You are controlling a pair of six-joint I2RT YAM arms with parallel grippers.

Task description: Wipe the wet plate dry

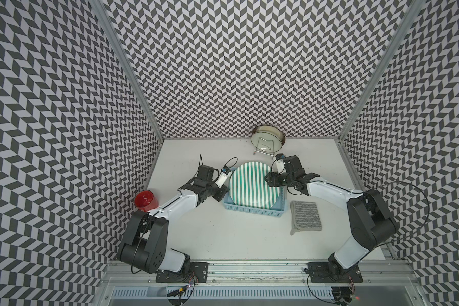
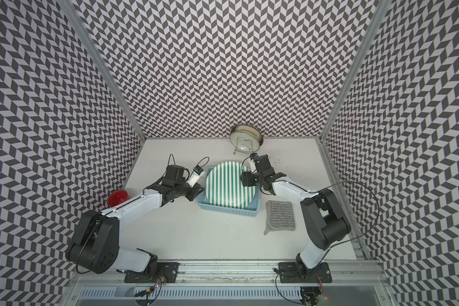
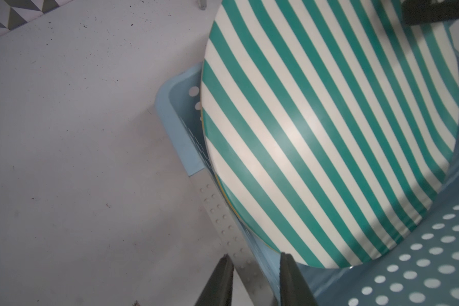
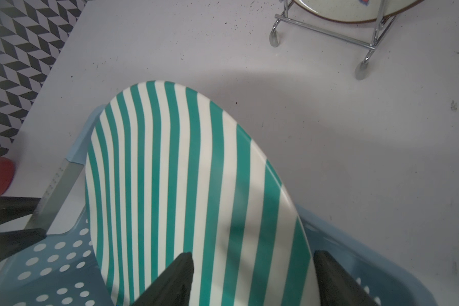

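The green-and-white striped plate (image 1: 255,184) rests tilted in a blue perforated basket (image 1: 255,210) at mid-table. At the basket's left side, my left gripper stands part open, the basket's grey handle strip (image 3: 229,229) running between its fingers. My right gripper is part open too, over the plate's right side. In the right wrist view the plate's edge passes between its fingers; whether they touch it cannot be told. A grey cloth (image 1: 306,216) lies flat on the table, right of the basket. No water on the plate can be made out.
Behind the basket, a wire rack (image 2: 243,144) holds a pale plate (image 2: 245,135). A red container (image 1: 145,200) stands at the table's left edge, near my left arm. The front of the table is bare.
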